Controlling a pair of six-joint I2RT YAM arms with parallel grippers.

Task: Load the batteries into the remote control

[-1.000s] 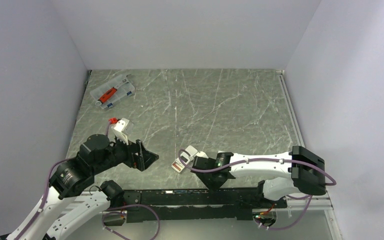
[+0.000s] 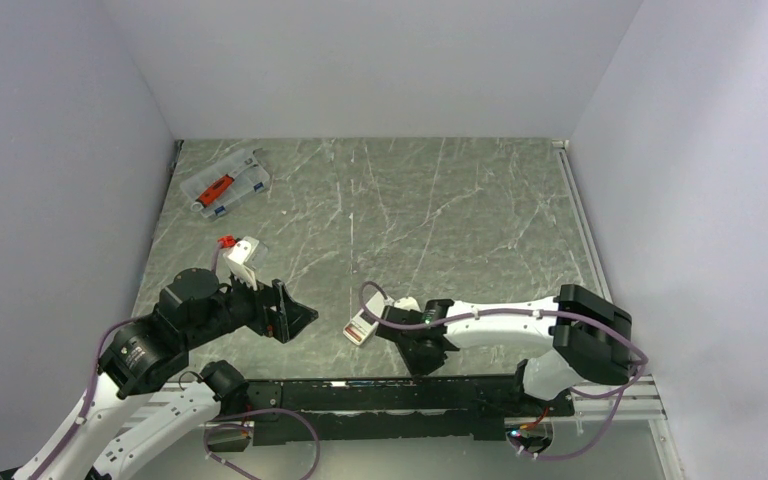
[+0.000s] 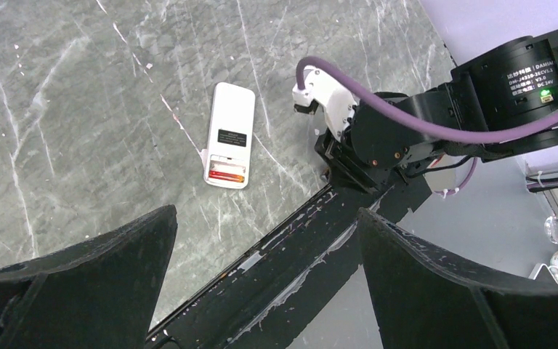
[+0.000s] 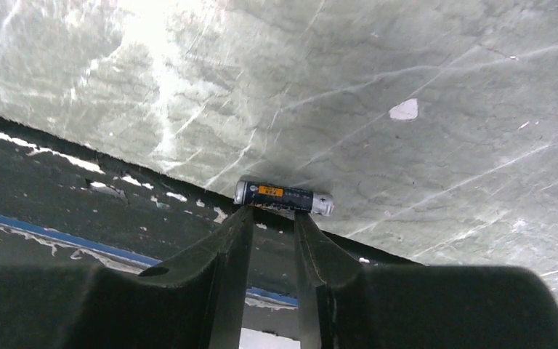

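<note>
The white remote [image 3: 229, 127] lies back-up on the grey table, its battery bay open with an orange battery [image 3: 227, 176] inside. A dark AA battery [image 4: 283, 198] lies at the table's front edge. My right gripper is down at that battery, its fingertips close together just on its near side; whether they grip it is unclear. In the top view the right gripper's tips are hidden under its body. My left gripper hangs open and empty over the table, left of the remote.
A clear plastic case [image 2: 235, 170] with an orange tool sits at the back left, with a red item [image 2: 226, 241] near the left arm. The back and middle of the table [image 2: 430, 210] are otherwise clear. A dark rail runs along the front edge.
The right arm has shifted slightly to the left along the front edge, uncovering a bit more table. The left arm has not moved.
</note>
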